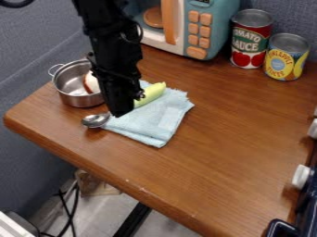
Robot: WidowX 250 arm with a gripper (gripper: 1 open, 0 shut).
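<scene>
The black gripper (119, 102) points down over the left part of the wooden table, between a steel pot (72, 96) and a folded light blue cloth (162, 124). A yellow, elongated object (152, 93) lies on the cloth just behind the gripper. A metal spoon (95, 119) rests left of the cloth, below the gripper. Something pale sits in the pot, partly hidden. Whether the gripper is open or shut does not show.
A toy microwave (198, 28) stands at the back, with two cans (249, 42) to its right. A dark appliance (297, 194) lines the right edge. The table's centre and front are clear.
</scene>
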